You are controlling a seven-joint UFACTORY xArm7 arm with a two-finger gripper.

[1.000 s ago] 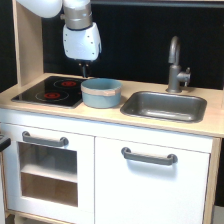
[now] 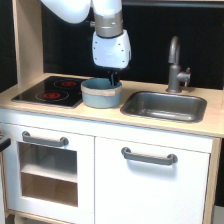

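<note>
A blue-grey pot (image 2: 101, 97) stands on the wooden counter, between the stove and the sink. My gripper (image 2: 114, 79) points down at the pot's right rear rim, its small dark fingertips overlapping the rim in this view. Whether they touch the rim, or stand around it, cannot be made out. The gripper is too small and dark to tell whether it is open or shut, and no gap shows clearly.
Left of the pot lies a black hob (image 2: 52, 92) with red rings. To the right are a dark sink (image 2: 165, 106) and a tall faucet (image 2: 176, 65). Bare counter (image 2: 70, 113) runs along the front, above white cabinets (image 2: 140, 190).
My gripper has moved to the right and down, from above the pot's left rear side to its right rear rim. The pot stands in about the same place.
</note>
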